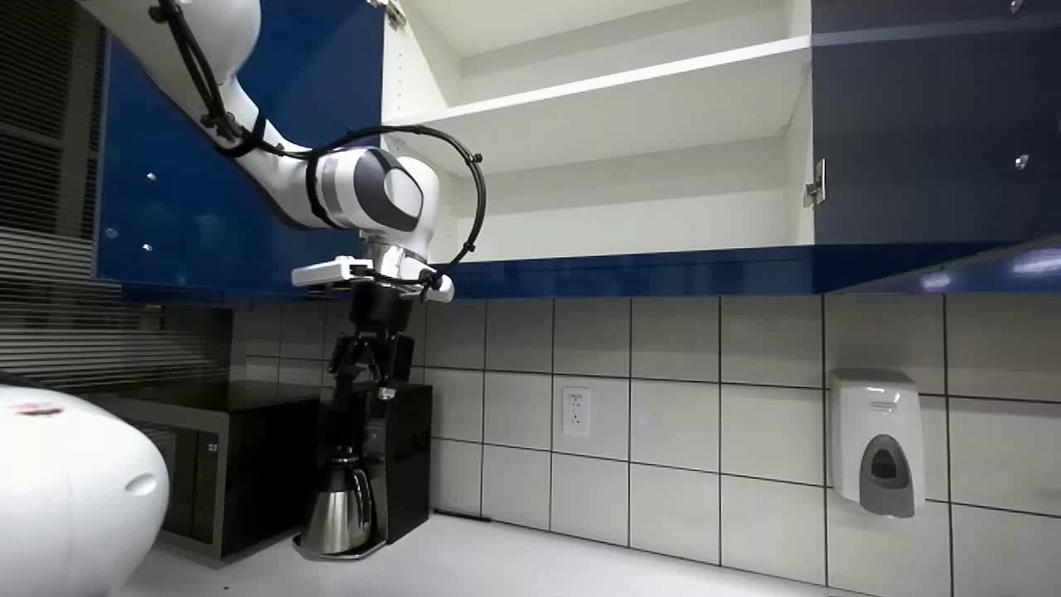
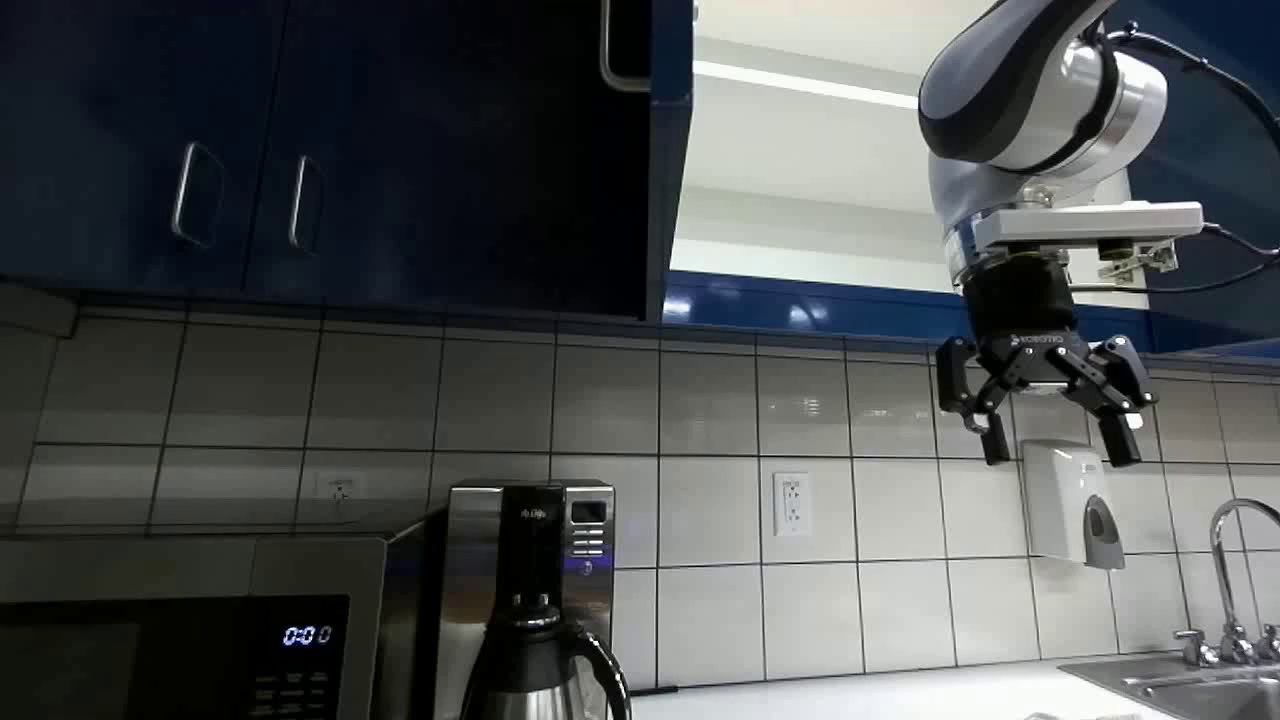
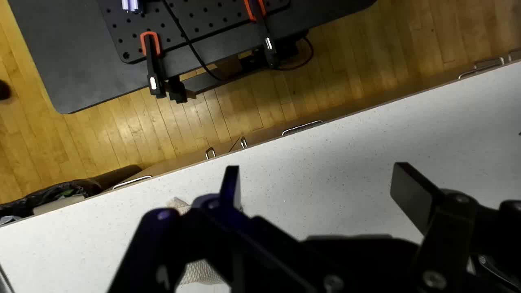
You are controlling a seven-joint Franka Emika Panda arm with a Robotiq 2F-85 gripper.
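Observation:
My gripper [image 2: 1056, 456] hangs pointing down above the counter, its two black fingers wide apart with nothing between them. In the wrist view the gripper is open over bare white counter [image 3: 317, 195]. A beige cloth [image 3: 200, 271] lies on the counter, partly hidden behind one finger. In exterior view 1 the gripper [image 1: 363, 388] appears in front of the coffee maker [image 1: 405, 448], and its fingers are hard to make out against that dark shape. A steel carafe [image 1: 338, 512] with a black handle stands in the coffee maker.
Behind the arm is an open cabinet with white shelves [image 1: 637, 84]. A microwave [image 2: 180, 600] stands left of the coffee maker. A soap dispenser [image 2: 1068, 504] hangs on the tiled wall, near a sink [image 2: 1200, 690]. Much of the counter is clear.

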